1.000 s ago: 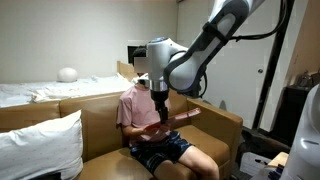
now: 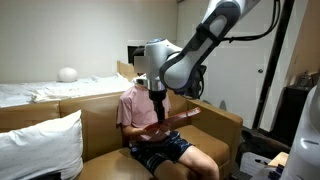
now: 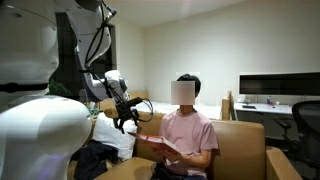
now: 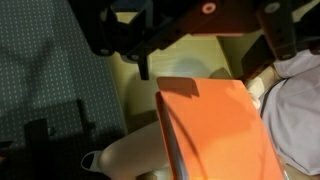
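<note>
An orange-red book or folder (image 4: 215,130) lies below my gripper in the wrist view, its near edge close to the fingers. In exterior view 2 the same book (image 3: 165,148) is held out over the lap of a seated person (image 3: 190,135) in a pink shirt. My gripper (image 2: 177,98) hangs in front of the person in exterior view 1, black fingers spread apart. From exterior view 2, the gripper (image 3: 136,115) appears beside the book's far end. Nothing shows between the fingers; whether they touch the book, I cannot tell.
The person sits on a brown couch (image 2: 95,110) with a white pillow (image 2: 42,148) at its left end. Behind stands a bed with white bedding (image 2: 60,92). A desk with a monitor (image 3: 268,84) and an office chair (image 3: 305,120) are at the back.
</note>
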